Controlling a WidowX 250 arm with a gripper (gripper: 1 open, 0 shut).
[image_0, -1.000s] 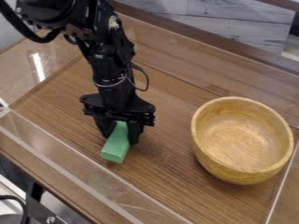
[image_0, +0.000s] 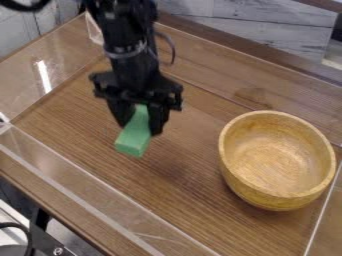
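My gripper (image_0: 134, 115), a black body on a black arm hanging from the top of the camera view, is shut on a green object (image_0: 132, 142), which looks like a block. The object is held above the wooden tabletop (image_0: 120, 205), left of a yellow bowl (image_0: 278, 160). The arm is blurred and hides the top of the green object.
The bowl takes up the right side of the table. A pale marble-like backdrop (image_0: 254, 25) stands behind the table. A white object (image_0: 94, 25) is partly visible at the back left. The front middle and left of the table are clear.
The gripper has risen with the green object, which has moved up in the view, away from the front part of the table. The bowl has not moved.
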